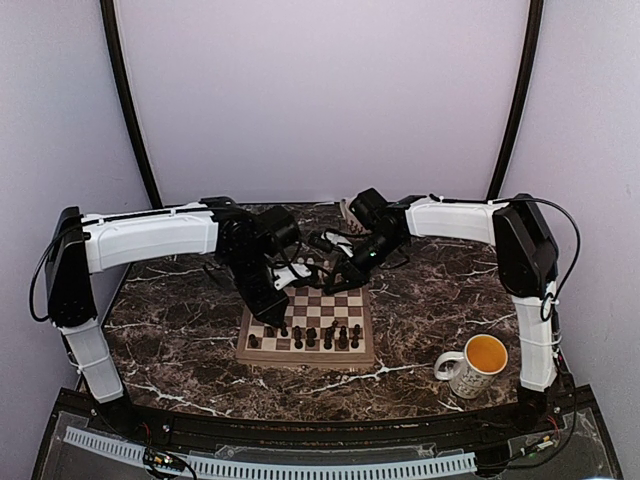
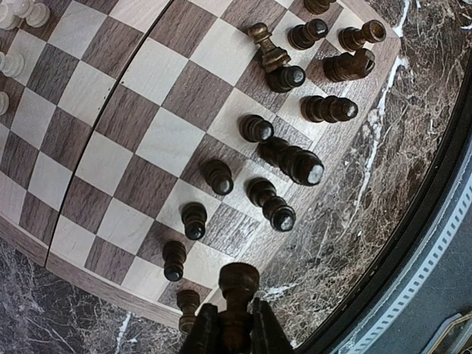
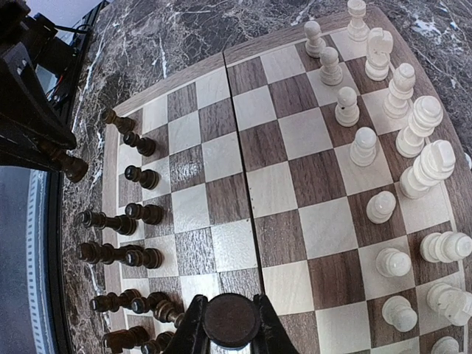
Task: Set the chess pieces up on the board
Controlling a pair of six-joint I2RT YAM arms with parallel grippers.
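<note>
The chessboard [image 1: 305, 356] holds dark pieces along its near side and white pieces [image 3: 421, 127] opposite. My left gripper [image 1: 275, 318] is shut on a dark piece, held low over the near left of the board; it also shows at the upper left of the right wrist view. My right gripper [image 1: 335, 285] is over the right middle of the board; in the right wrist view a dark round-topped piece [image 3: 231, 321] sits between its fingers, though whether they grip it is unclear. One brown piece [image 2: 267, 50] lies tipped over among the dark pieces.
A white mug [image 1: 470, 370] with orange inside stands at the front right. A pale object is partly hidden behind my right arm at the back. The marble table [image 1: 170, 370] is clear to the left of the board.
</note>
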